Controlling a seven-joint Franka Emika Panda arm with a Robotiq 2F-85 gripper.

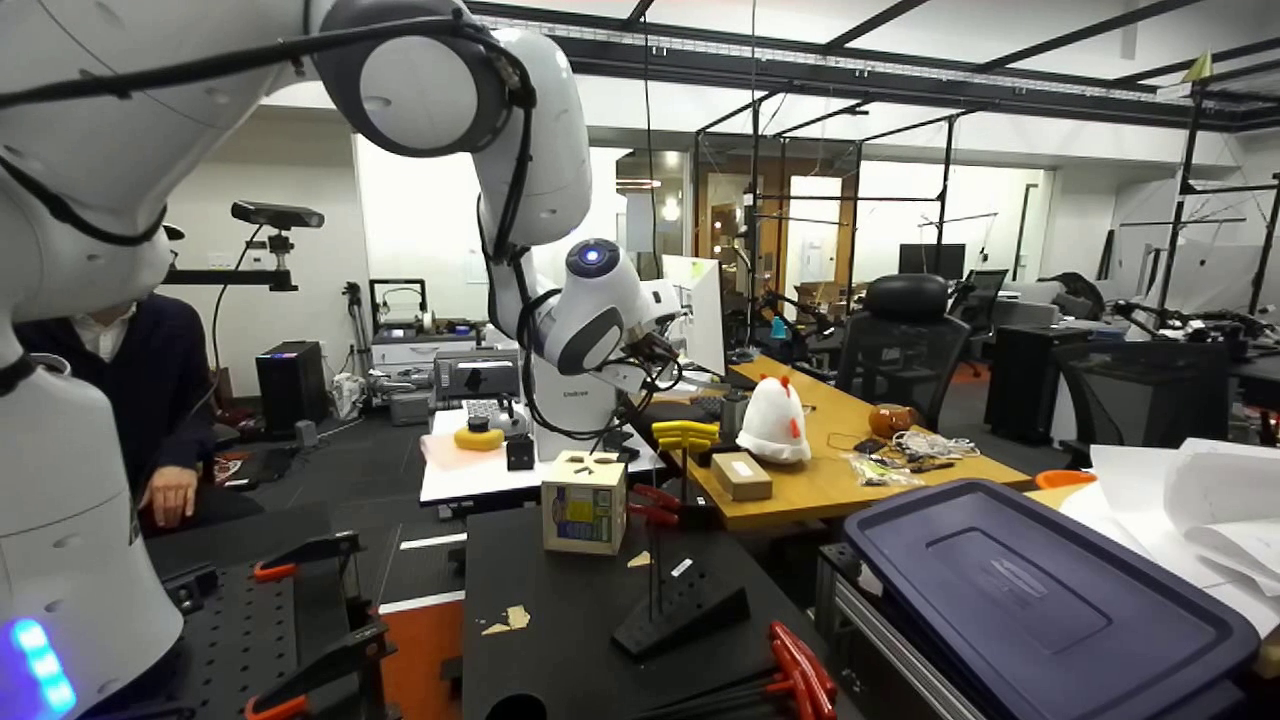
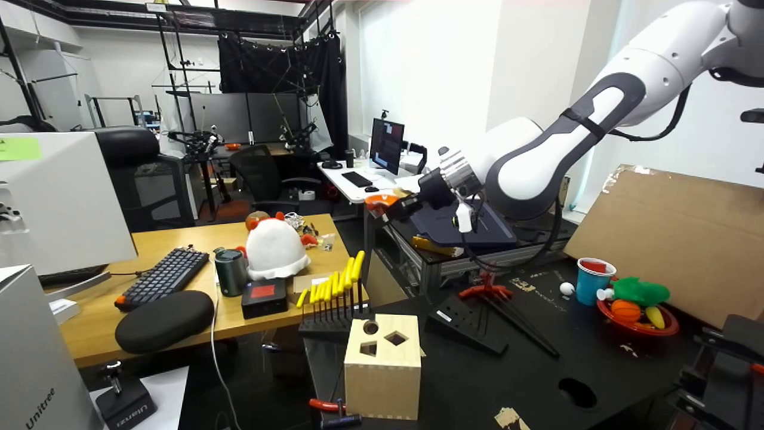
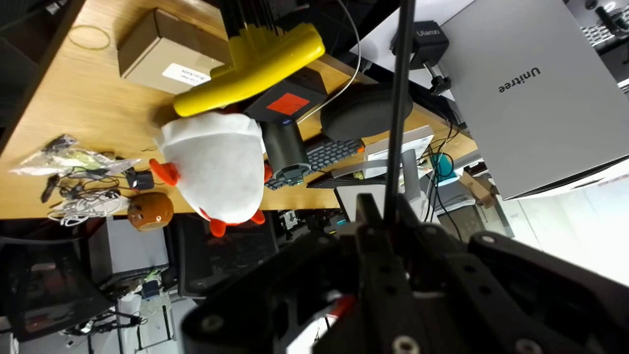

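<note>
My gripper is shut on a thin black rod, which runs up through the wrist view from between the fingers. A bit of red shows low between the fingers, too dark to name. In exterior view 2 the gripper is high above the table, pointing left. Yellow T-handle keys stand in a rack below. Near it is a black sloped stand with small holes and thin rods upright in it. Red-handled keys lie beside the stand. A wooden box has shaped holes in its top.
A white plush toy and a cardboard box sit on the wooden desk. A dark lidded bin stands at the right. A blue cup and a red bowl of toys are on the black table.
</note>
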